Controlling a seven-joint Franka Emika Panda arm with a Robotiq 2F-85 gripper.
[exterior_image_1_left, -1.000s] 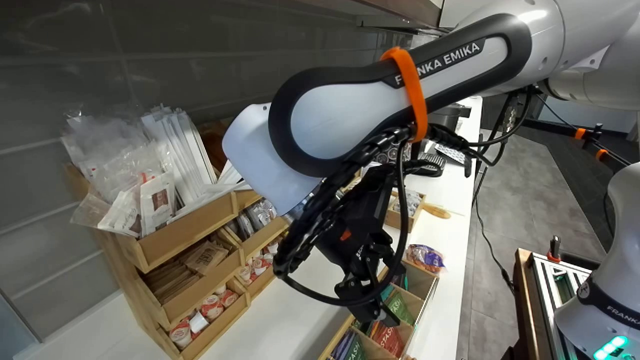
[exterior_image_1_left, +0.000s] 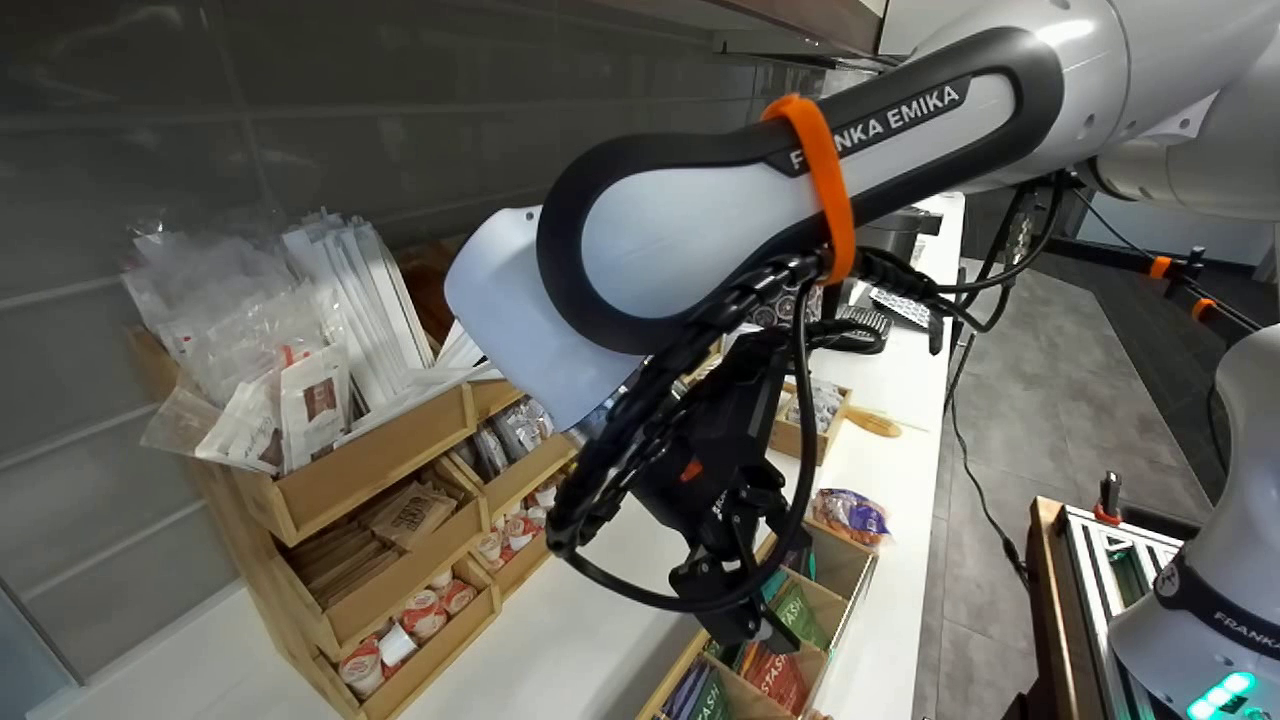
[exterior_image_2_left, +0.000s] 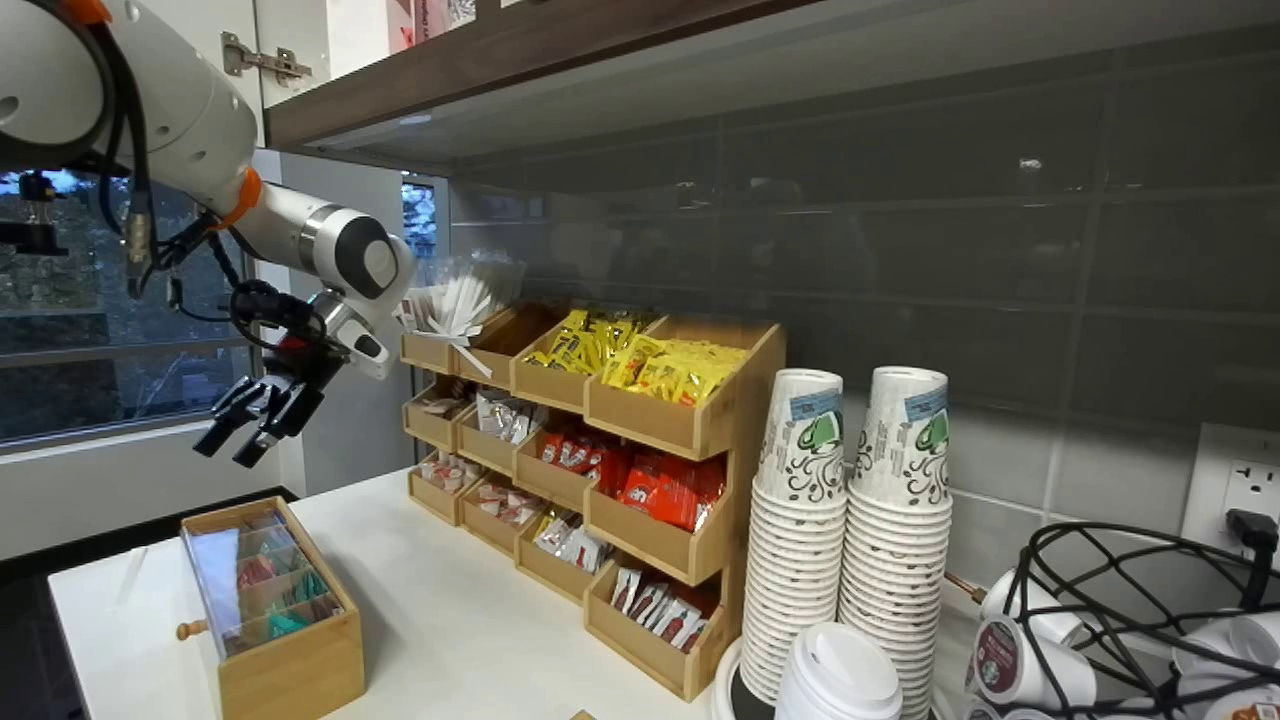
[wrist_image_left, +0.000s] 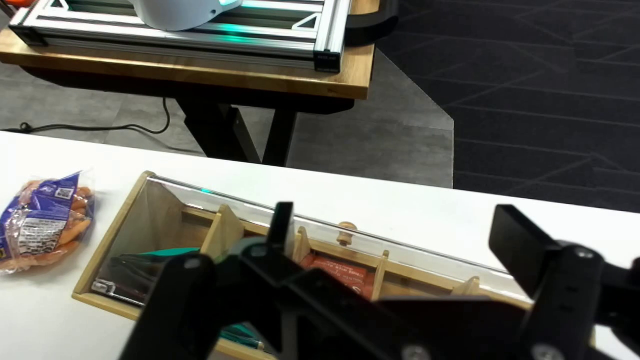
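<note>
In the second exterior view my gripper (exterior_image_2_left: 232, 455) hangs above a wooden tea box (exterior_image_2_left: 292, 666), its fingers spread. The wrist view shows the same gripper open, a wide gap between its two black fingers and nothing held. Below it the tea box (wrist_image_left: 116, 307) has several compartments and a clear front with a wooden knob (wrist_image_left: 346, 234). Red tea packets (wrist_image_left: 342, 273) lie in a middle compartment; dark and teal packets (wrist_image_left: 144, 270) lie at one end. My fingers and mount hide part of the box.
A bag of carrots (wrist_image_left: 45, 222) lies on the white counter beside the box. A wooden snack rack (exterior_image_2_left: 708, 554) stands along the wall, with stacked paper cups (exterior_image_2_left: 792, 576) and a black wire basket (exterior_image_2_left: 1046, 540) farther along. Bare counter separates box and rack.
</note>
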